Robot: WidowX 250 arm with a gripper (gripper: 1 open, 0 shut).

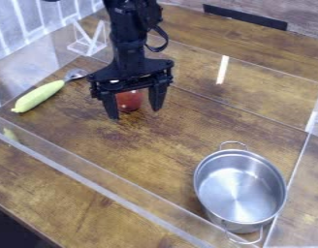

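Observation:
My gripper (131, 97) is lowered at the upper middle of the wooden table, its dark fingers on either side of a red object (129, 102), which is partly hidden behind them. Whether the fingers touch it is hard to tell.
A yellow corn cob (40, 95) lies at the left, with a spoon (74, 75) beside it. A steel pot (238, 189) stands at the lower right. Clear plastic walls border the table. The middle and lower left of the table are bare.

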